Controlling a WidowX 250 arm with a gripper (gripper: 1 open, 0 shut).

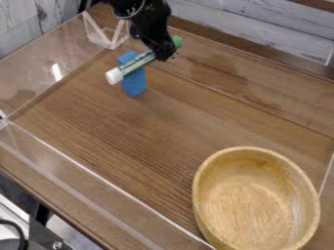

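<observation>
My black gripper (159,45) hangs at the top centre, shut on a white tube with green at its upper end (129,68), which slants down to the left. Behind the tube a blue upright object (133,84) stands on the wooden table (150,146), partly hidden by the tube.
A round pale tan bowl (255,200) sits at the lower right. Clear plastic edging runs along the table's left side, with a white object (102,31) at the back left. The middle and back right of the table are clear.
</observation>
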